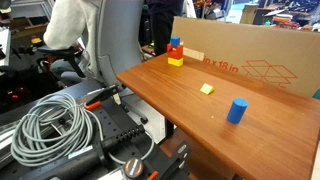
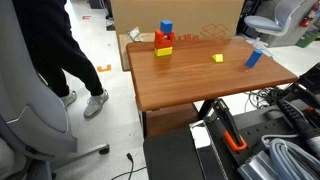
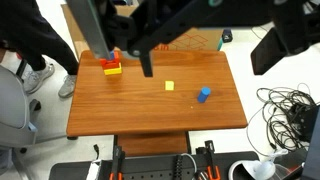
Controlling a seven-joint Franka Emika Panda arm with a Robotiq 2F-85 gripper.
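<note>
Blue, upright and cylinder-like, one object (image 1: 237,110) stands alone on the wooden table (image 1: 165,90). A small flat yellow block (image 1: 207,88) lies a short way from it. Toward the other end of the table rises a stack: a yellow block (image 2: 163,50) at the bottom, red (image 2: 163,40) above it, and a blue block (image 2: 166,27) on top. In the wrist view my gripper is open, its dark fingers wide apart and nothing between them. It looks down from high above the table, where the blue cylinder (image 3: 204,95) appears small. Neither exterior view clearly shows the gripper.
A cardboard panel (image 1: 250,60) stands along one long side of the table. Coiled grey cable (image 1: 50,130) lies beside the black robot base area. A person in dark trousers (image 2: 62,45) stands off the table's end. Bare tabletop surrounds the loose objects.
</note>
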